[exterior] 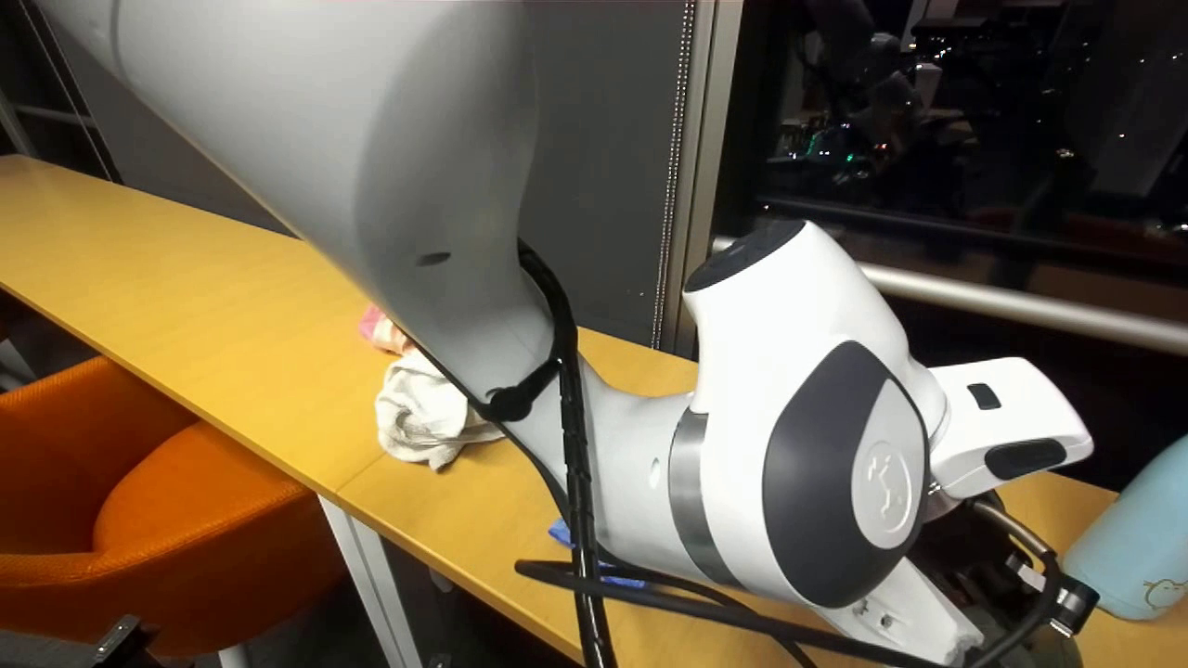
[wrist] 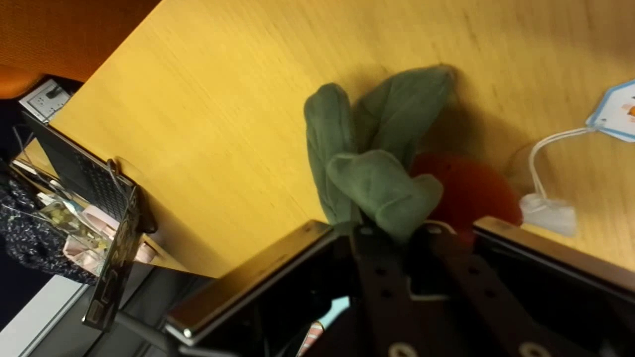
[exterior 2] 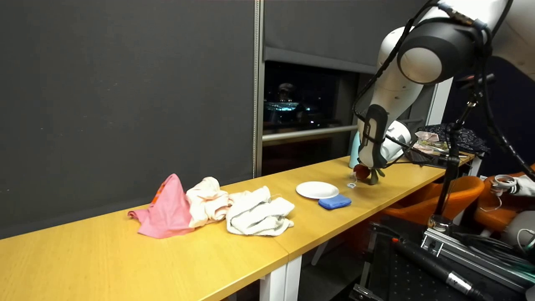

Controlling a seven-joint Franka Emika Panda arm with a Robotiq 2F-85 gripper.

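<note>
A plush toy with green leaf-like parts (wrist: 387,119) and a red body (wrist: 470,187) is at the fingertips of my gripper in the wrist view. The fingers are shut on it, around the base of the green part. Exterior view 2 shows the toy's red body (exterior 2: 361,172) low over the table, under the arm. A white tag (wrist: 619,113) on a string lies to its left. In exterior view 1 the arm hides the toy and the fingers. Whether the toy touches the tabletop, I cannot tell.
Near the toy are a white plate (exterior 2: 317,190), a blue folded cloth (exterior 2: 334,201) and a light blue bottle (exterior: 1142,540). Pink (exterior 2: 168,208) and white cloths (exterior 2: 259,213) lie farther left. A laptop (wrist: 83,163) stands at the other side. Table between plush and laptop is bare.
</note>
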